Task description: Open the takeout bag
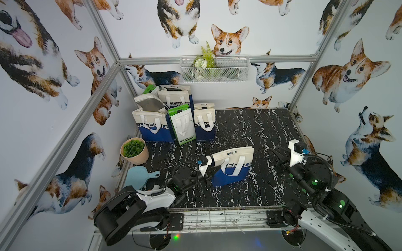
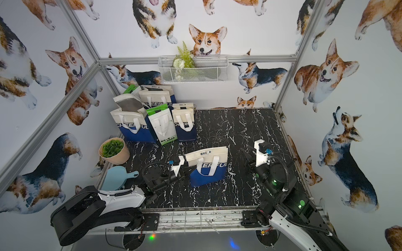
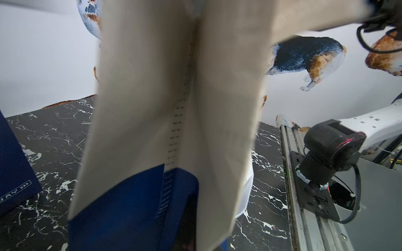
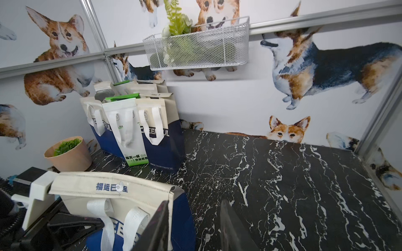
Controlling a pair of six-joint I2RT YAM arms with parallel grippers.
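Observation:
A cream-and-blue takeout bag (image 1: 232, 167) with white handles and a top flap (image 4: 113, 184) stands upright at the front middle. My left gripper (image 2: 186, 170) is at its left end; in the left wrist view the bag's creased side (image 3: 167, 104) fills the middle and hides the fingertips, so what lies between them cannot be seen, though the gripper appears shut. My right gripper stands apart, open, to the right of the bag, its fingers blurred and nothing between them.
Several other bags (image 1: 152, 129) stand at the back left, with a potted plant (image 1: 133, 151) and a blue dustpan (image 1: 136, 177) along the left side. A wire basket (image 1: 228, 73) hangs on the back wall. The table's back right (image 1: 263, 129) is clear.

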